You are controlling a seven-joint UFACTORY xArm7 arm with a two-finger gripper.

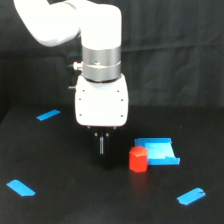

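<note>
A small red block (138, 160) stands on the dark table, right of the middle. Just behind it and to its right lies a shallow blue tray or taped square (170, 160) with a paler inside, partly hidden by the block. My gripper (101, 152) hangs pointing down, to the left of the red block and apart from it in the view. Its two dark fingers are close together, and nothing shows between them. The fingertips blend into the black table, so their height above it is hard to judge.
Blue strips lie flat at the back left (48, 115), the front left (20, 188) and the front right (190, 196). Between them the black surface looks bare. A dark curtain (170, 60) hangs behind.
</note>
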